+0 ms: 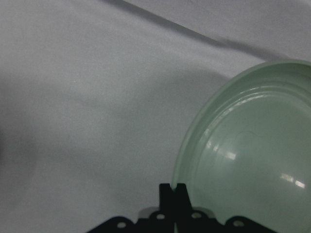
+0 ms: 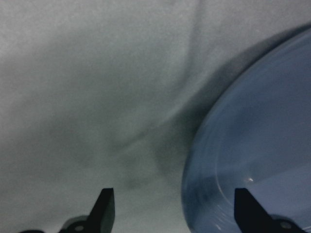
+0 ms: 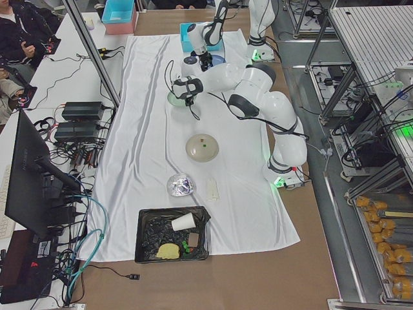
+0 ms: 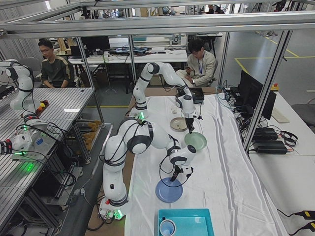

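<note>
My left gripper is shut, its tips on the rim of a green bowl [image 1: 252, 150], which it holds. In the camera right view it [image 4: 191, 127] hangs at the rim of that bowl [image 4: 197, 142]. My right gripper stands open over the left rim of a blue plate [image 2: 257, 126], one fingertip over the plate and the other over the cloth, nothing between them. The blue plate [image 4: 169, 194] lies at the near part of the cloth in the camera right view.
A turquoise tray [image 4: 202, 221] holds a cup [image 4: 167, 227]. A beige plate [image 3: 202, 152], a foil dish [image 3: 180, 185] and a black lined tray [image 3: 150, 219] with several items lie on the white cloth.
</note>
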